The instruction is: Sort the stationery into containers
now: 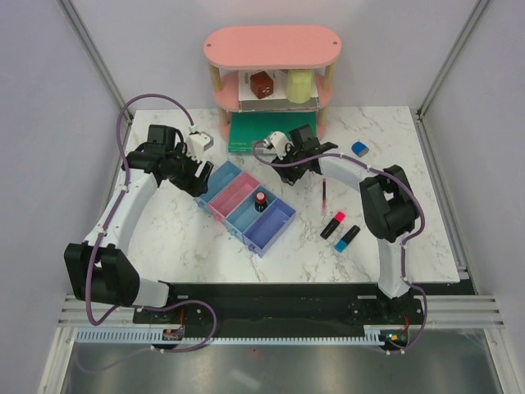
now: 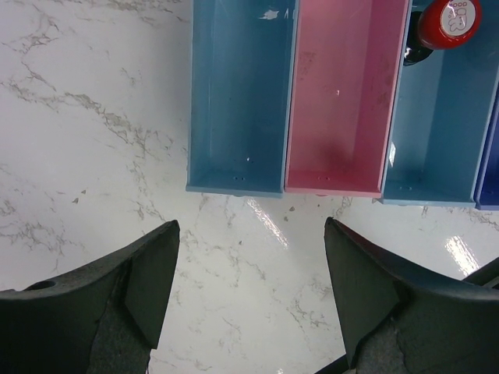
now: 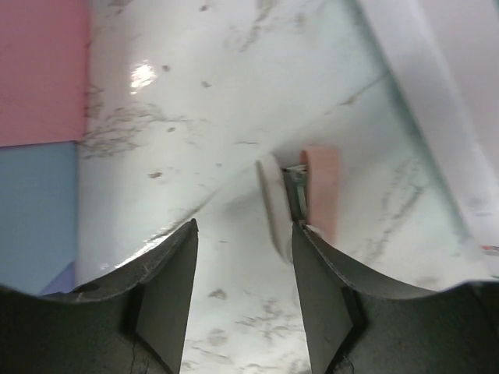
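Note:
A four-compartment organizer of blue, pink, blue and dark blue bins [image 1: 235, 194] sits angled at centre left, a red-capped dark bottle [image 1: 260, 203] in its third bin. My left gripper is open and empty beside its left end. My right gripper is part open over the table beside the organizer; beyond its fingertips, a small pale, pink and dark item [image 3: 321, 191] shows blurred. A thin pen [image 1: 324, 194], two markers [image 1: 332, 226] [image 1: 348, 239] and a blue block [image 1: 359, 148] lie on the right of the table.
A pink shelf [image 1: 272, 43] with boxes, a yellow cylinder and green base stands at the back. The marble table [image 1: 172, 246] is clear at the front left and far right.

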